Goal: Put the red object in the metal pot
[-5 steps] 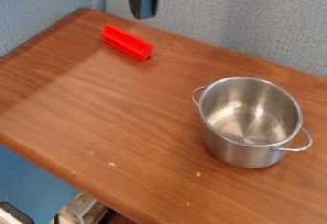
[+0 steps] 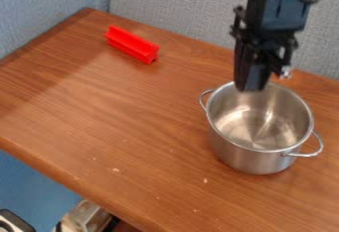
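The red object (image 2: pixel 133 45), a long block, lies on the wooden table toward the back left. At the right stands the metal pot (image 2: pixel 239 150), upright and uncovered, with a handle on each side. My black gripper (image 2: pixel 260 75) points down in front of the back part of the pot's rim in this view, well to the right of the red object. Its fingers are blurred, so their spacing cannot be judged. The part of the pot's inside that shows looks bare; the gripper covers some of its far rim.
Grey walls (image 2: pixel 179 8) border the table at the back and left. Bare wooden table (image 2: pixel 113 117) stretches between the red object and the pot. A metal and black device (image 2: pixel 86 219) sits at the bottom left, beyond the table edge.
From above and behind the red object, my gripper has travelled right and down in the view to the pot. Neither the red object nor the pot has moved.
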